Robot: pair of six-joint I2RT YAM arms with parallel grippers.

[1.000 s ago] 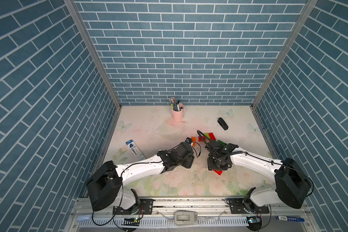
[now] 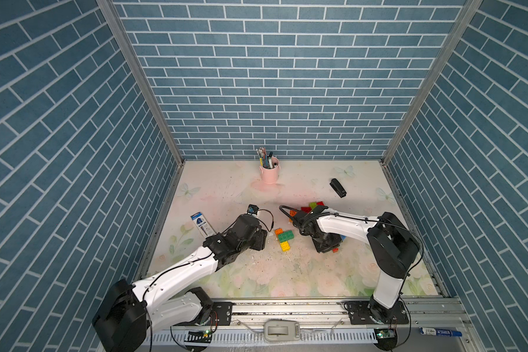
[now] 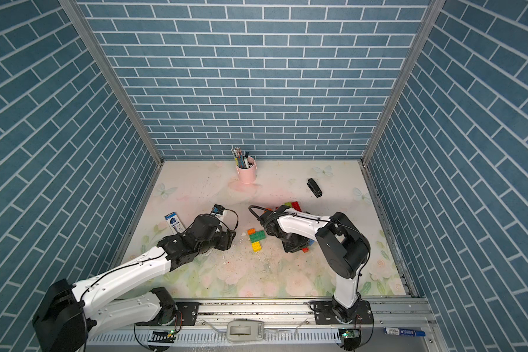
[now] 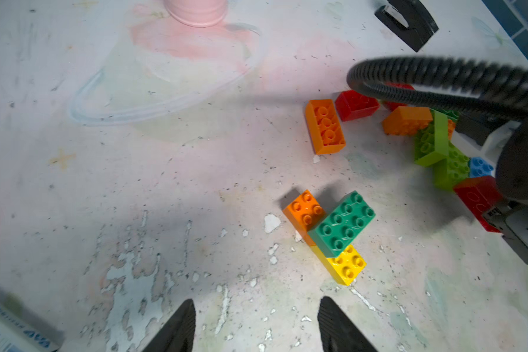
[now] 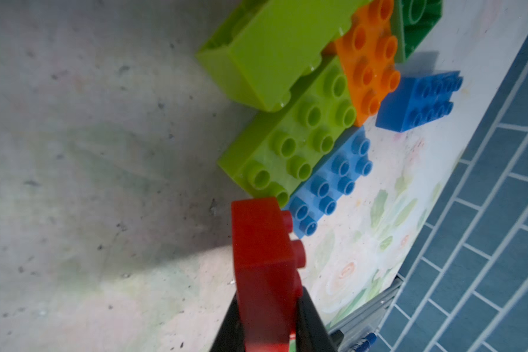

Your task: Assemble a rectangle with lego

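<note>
A red brick (image 5: 264,252) is clamped in my right gripper, its studs turned to the right in the right wrist view. Behind it lie lime green bricks and a light blue brick. Near the table's middle is a joined group: a green brick (image 4: 343,224) sits across an orange brick (image 4: 304,212) and a yellow brick (image 4: 343,267). My left gripper is apart from this group, to its left, with its fingers spread and only bare table showing between them.
Loose bricks crowd the right side, among them an orange brick (image 4: 325,126) and a lime green brick (image 5: 290,138). A pink cup (image 2: 269,173) and a black stapler (image 2: 338,187) stand farther back. A boxed item (image 2: 200,224) lies left; the front middle is free.
My left gripper has drawn back to the left, uncovering the orange, green and yellow group. The right gripper has moved back from the front area with the red brick and shifted slightly right.
</note>
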